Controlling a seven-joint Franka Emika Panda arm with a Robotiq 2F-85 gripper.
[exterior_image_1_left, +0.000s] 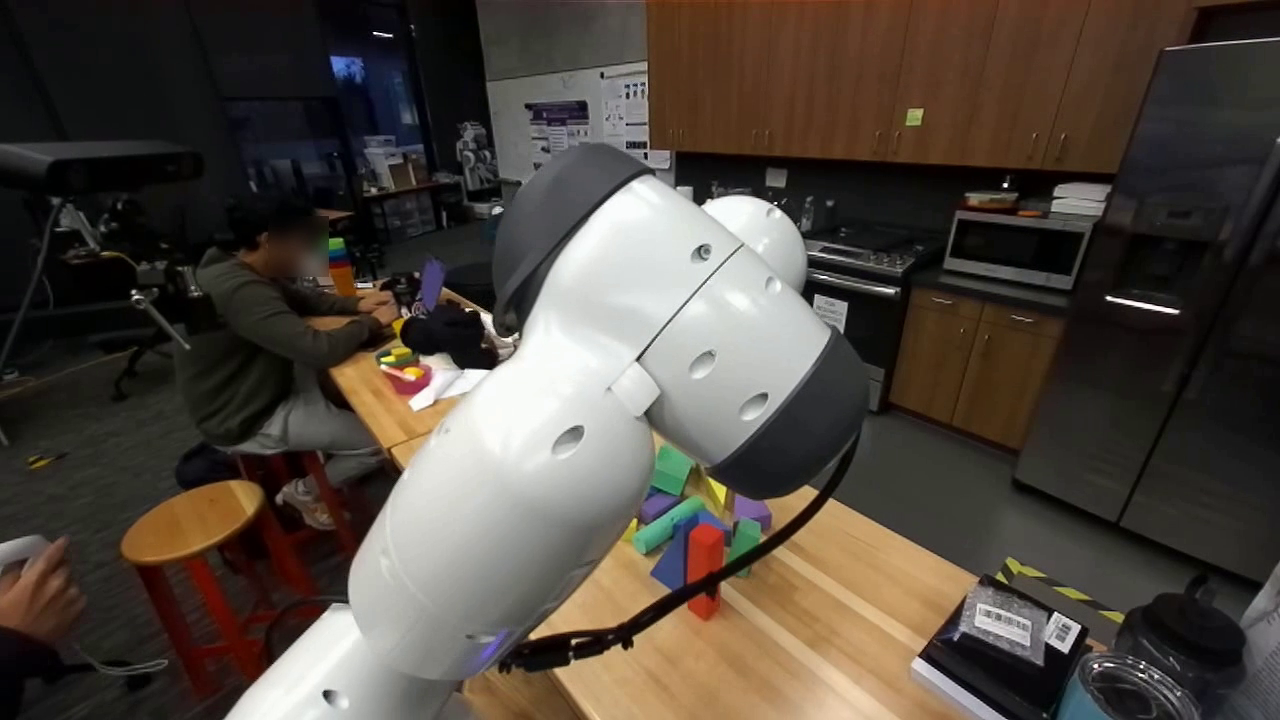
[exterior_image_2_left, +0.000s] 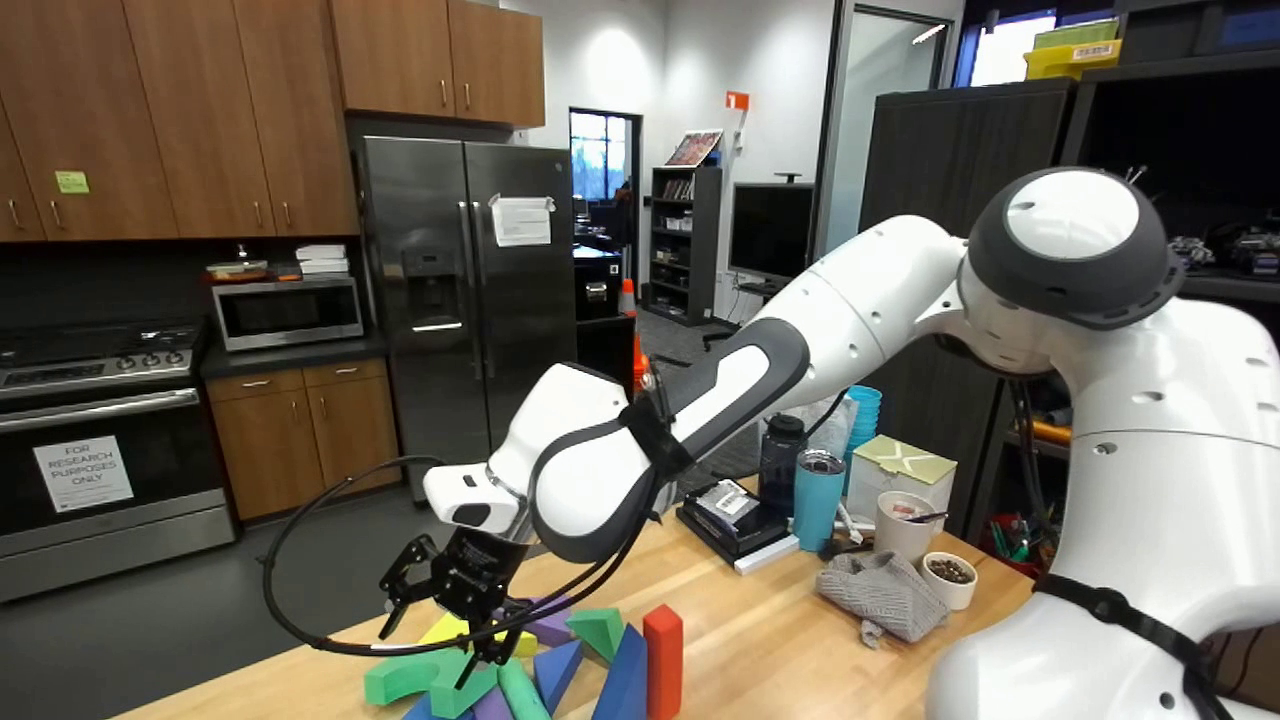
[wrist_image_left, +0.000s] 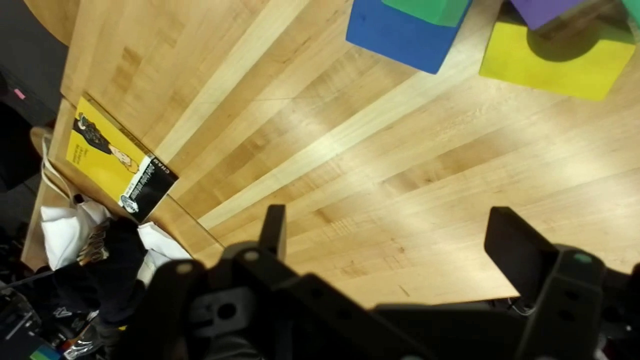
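Open, with nothing between its fingers, my gripper faces bare tabletop in the wrist view. In the second exterior view the gripper (exterior_image_2_left: 428, 650) is tilted over the left part of a cluster of coloured blocks. That cluster includes an upright red block (exterior_image_2_left: 663, 662), a blue wedge (exterior_image_2_left: 621, 682), a green cylinder (exterior_image_2_left: 522, 694) and a green arch (exterior_image_2_left: 402, 680). Along the wrist view's top edge lie a blue block (wrist_image_left: 399, 37) with green on it and a yellow block (wrist_image_left: 555, 66) partly under a purple one. The first exterior view has the gripper hidden behind the arm.
A yellow book (wrist_image_left: 114, 156) lies near a table seam. At the table's far right end in the second exterior view stand a black box (exterior_image_2_left: 732, 522), a blue tumbler (exterior_image_2_left: 818, 498), a grey cloth (exterior_image_2_left: 882, 590) and cups. Wood between blocks and box is clear.
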